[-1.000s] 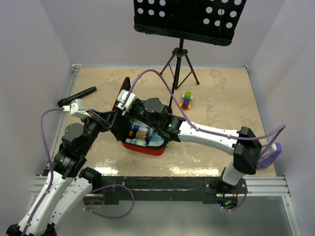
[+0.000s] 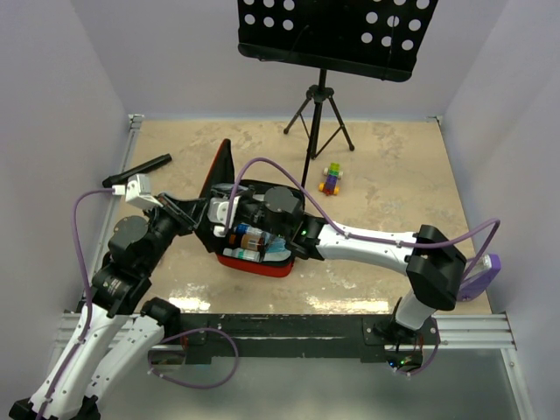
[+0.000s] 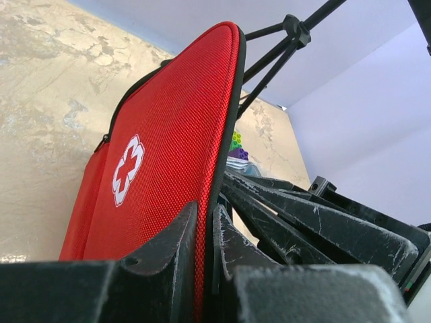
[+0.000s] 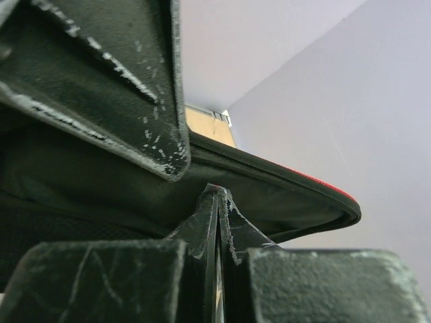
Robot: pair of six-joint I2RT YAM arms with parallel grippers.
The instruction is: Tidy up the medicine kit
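Observation:
The medicine kit (image 2: 254, 267) lies open on the table, a brown bottle (image 2: 252, 242) and other packets inside. Its lid stands up on the left; in the left wrist view the red outer face (image 3: 155, 175) bears a white cross. My left gripper is shut on the lid's black-trimmed edge. On the inner side of the lid, my right gripper is shut with nothing showing between its fingers, in front of the black lining (image 4: 256, 208). Whether its tips touch the lining I cannot tell. The right arm covers much of the kit from above.
A music stand (image 2: 319, 96) rises behind the kit, with a colourful toy (image 2: 331, 179) to the right of its legs. A black rod (image 2: 137, 171) lies at the back left. Table space on the right is largely clear beneath my right arm (image 2: 376, 248).
My right gripper has come toward the front along the inside of the lid over the last second, its cable dipping with it. The left arm and kit look nearly unchanged.

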